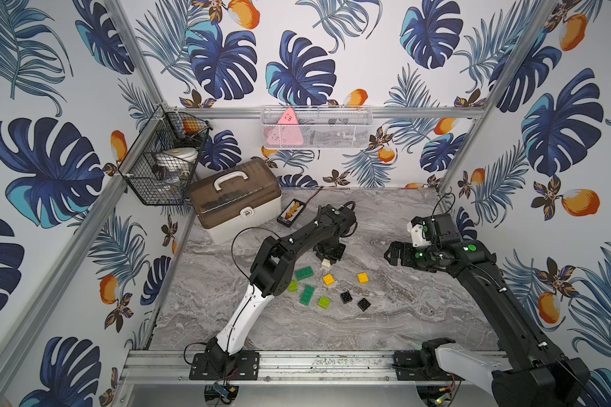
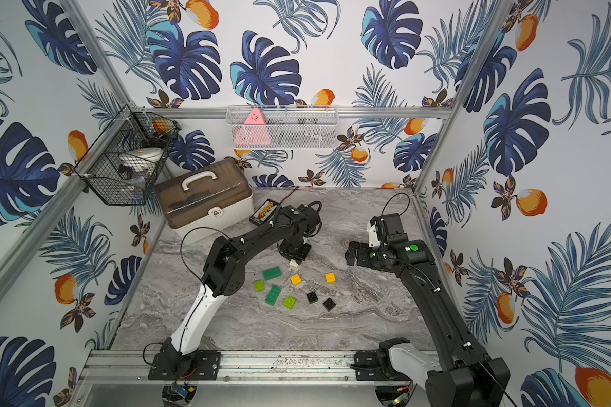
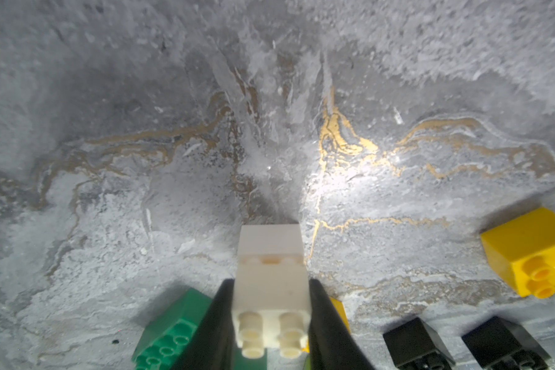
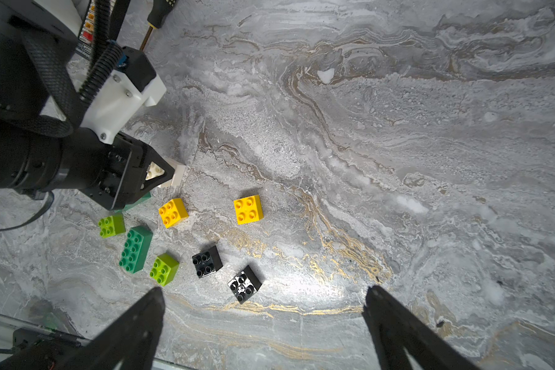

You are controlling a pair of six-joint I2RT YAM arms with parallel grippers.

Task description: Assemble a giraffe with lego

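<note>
In the left wrist view a white brick [image 3: 271, 286], studs toward the camera, sits between the fingers of my left gripper, which is shut on it. Whether its base touches the table is hard to tell. On the marbled table lie two yellow bricks [image 4: 173, 212] [image 4: 248, 209], two black bricks [image 4: 207, 262] [image 4: 244, 285], two lime bricks [image 4: 164, 269] [image 4: 111, 225] and two dark green ones [image 4: 135, 249] [image 1: 304, 272]. All lie apart. Over the right side of the table, my right gripper stands open and empty.
A brown-lidded toolbox [image 1: 235, 196] occupies the back left, with a small black case [image 1: 291, 212] and a screwdriver [image 4: 161, 12] beside it. Wire baskets [image 1: 317, 129] hang on the back and left walls. The table's far right is clear.
</note>
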